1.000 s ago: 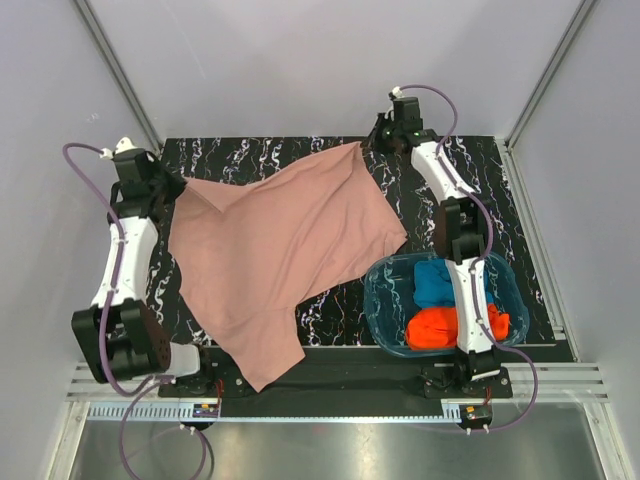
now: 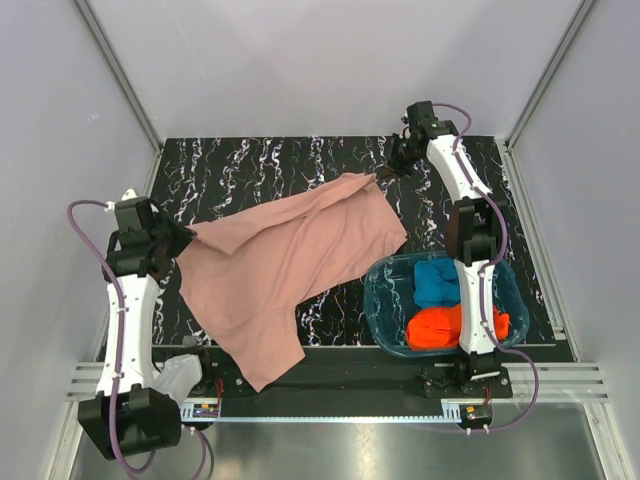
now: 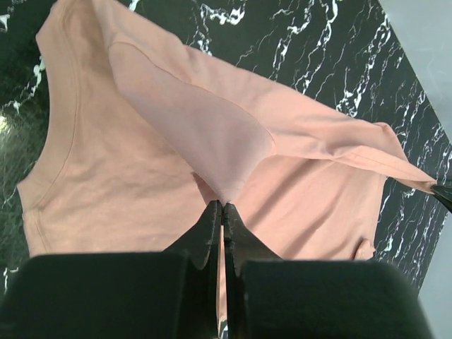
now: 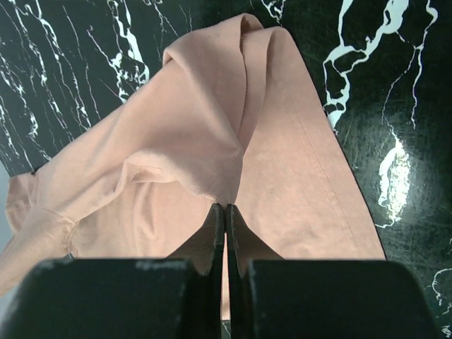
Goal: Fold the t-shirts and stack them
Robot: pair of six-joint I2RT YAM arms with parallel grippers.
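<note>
A salmon-pink t-shirt lies spread across the dark marbled table, its far edge drawn up and folded over toward the front. One sleeve reaches over the table's front edge. At the shirt's far left, my left gripper is shut on a pinched corner of the shirt; in the left wrist view the cloth runs down to its fingertips. On the far right, my right gripper is likewise shut on the shirt, with a fold tapering into its tips in the right wrist view. Between the two grippers the cloth hangs as a slanting band.
A clear blue-green bin at the front right holds a blue cloth and an orange cloth. Bare marbled table shows behind the shirt and between shirt and bin.
Both grippers have moved toward the front and somewhat right, the left one farther. The shirt's far edge has come along, folding over more of the shirt. The bin has stayed put.
</note>
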